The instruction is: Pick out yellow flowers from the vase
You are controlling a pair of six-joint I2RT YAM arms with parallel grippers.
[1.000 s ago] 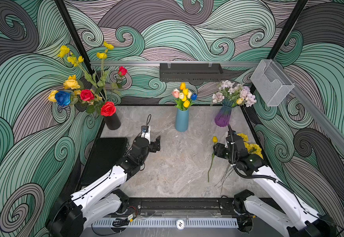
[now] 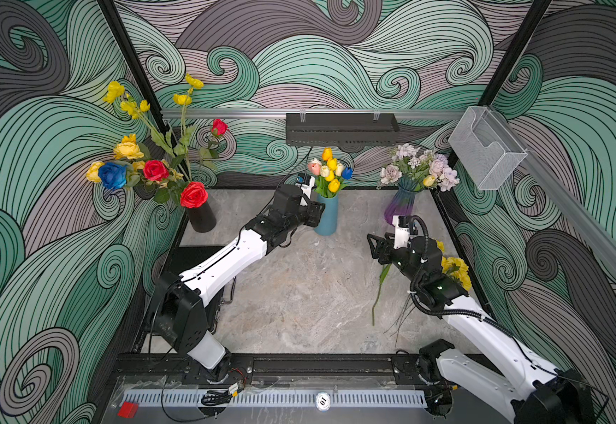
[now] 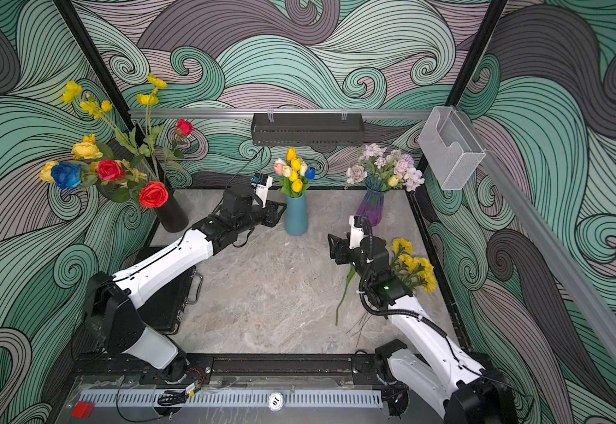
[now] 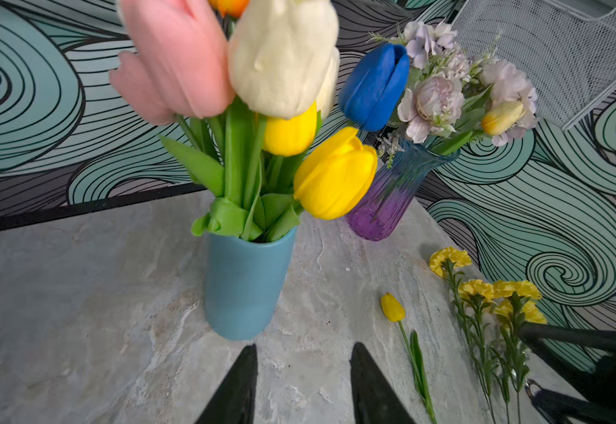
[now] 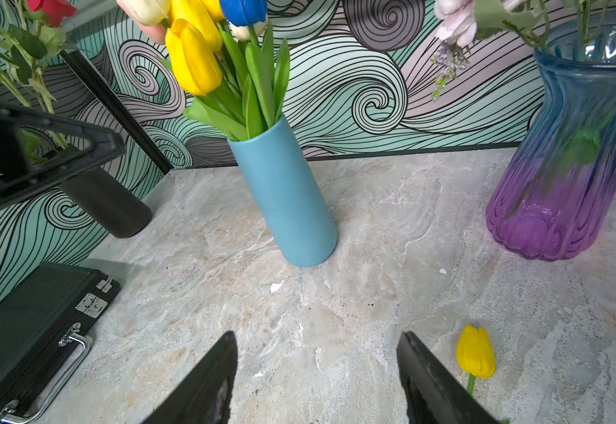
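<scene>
The teal vase [image 4: 244, 289] at centre back holds pink, white, blue and yellow tulips [image 4: 332, 173]. Just in front of it, my left gripper is open and empty, with the tulips above its fingers. My right gripper is open and empty at the right, facing the teal vase. Beyond it a loose yellow tulip [image 5: 475, 349] lies on the table. Several yellow carnations [image 4: 449, 261] lie along the right edge. A black vase [image 5: 106, 201] at back left holds roses and tall yellow flowers.
A purple vase [image 5: 541, 205] of pale flowers stands back right. A black case [image 5: 32, 332] lies at the left edge. A mesh basket [image 3: 449, 155] hangs at upper right. The front middle of the table [image 2: 301, 296] is clear.
My left gripper has moved up and rightward to the teal vase. My right gripper has risen and moved slightly left, away from the carnations.
</scene>
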